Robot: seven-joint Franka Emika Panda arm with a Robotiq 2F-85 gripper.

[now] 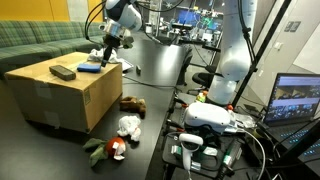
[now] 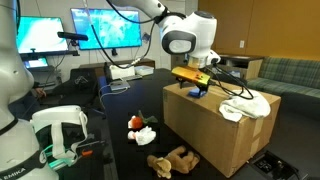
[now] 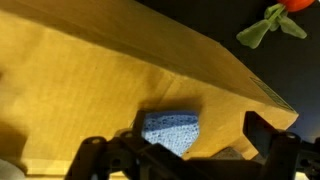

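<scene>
A small blue block [image 3: 172,130], perhaps a sponge, lies on top of the cardboard box [image 3: 60,85]. My gripper is open above it, its fingers spread wide and nothing held between them. In the wrist view the block sits between the fingers, nearer the left one, with its lower part hidden by the gripper. From the side, the blue block [image 1: 89,67] rests near the box's front edge, and the gripper hangs over the box, apart from its top.
A dark object [image 1: 62,72] and a white cloth [image 2: 245,105] share the box top. On the black table top lie a brown plush toy [image 2: 174,162], a white-and-pink toy [image 1: 129,126] and a red-and-green toy [image 1: 107,150]. The dark table top around them is clear.
</scene>
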